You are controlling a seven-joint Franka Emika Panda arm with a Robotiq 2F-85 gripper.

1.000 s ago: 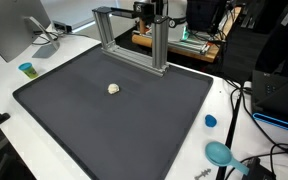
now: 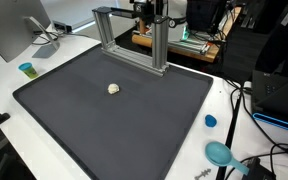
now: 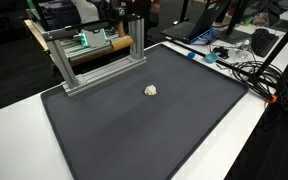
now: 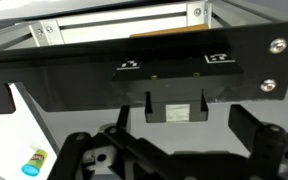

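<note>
In the wrist view my gripper is open, its dark fingers spread to either side of a small black block point(image 4: 177, 101) with a pale label. The block sits below a long black bar point(image 4: 84, 85). Whether the fingers touch it I cannot tell. On the grey mat lies a small cream-coloured lump point(image 2: 113, 89), well away from the metal frame point(image 2: 134, 58); exterior view 2 shows the same lump point(image 3: 150, 91). The gripper's fingers are not clear in either exterior view.
A small green-and-blue cup point(image 2: 28, 70) stands on the white table beyond the mat's left edge. A teal ladle-like item point(image 2: 222, 154) and a blue round piece point(image 2: 210, 121) lie to the right. Most of the grey mat point(image 3: 134, 130) is bare.
</note>
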